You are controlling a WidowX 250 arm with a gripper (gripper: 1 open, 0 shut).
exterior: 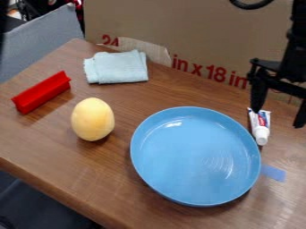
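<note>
My black gripper (277, 101) is at the right edge, open, above and beside a white toothpaste tube (260, 130) lying on the table just right of a blue plate (191, 156). Its fingers hang over the tube's upper end, with nothing visibly held. A yellow potato-like object (93, 119) sits left of the plate. At the left lies a red bar-shaped object (42, 91), and behind it a folded light blue cloth (116, 68).
A large cardboard box (180, 36) stands along the back. A small blue tape piece (274, 173) is on the wooden table (72, 152) right of the plate. The table's left and front edge drops off at lower left.
</note>
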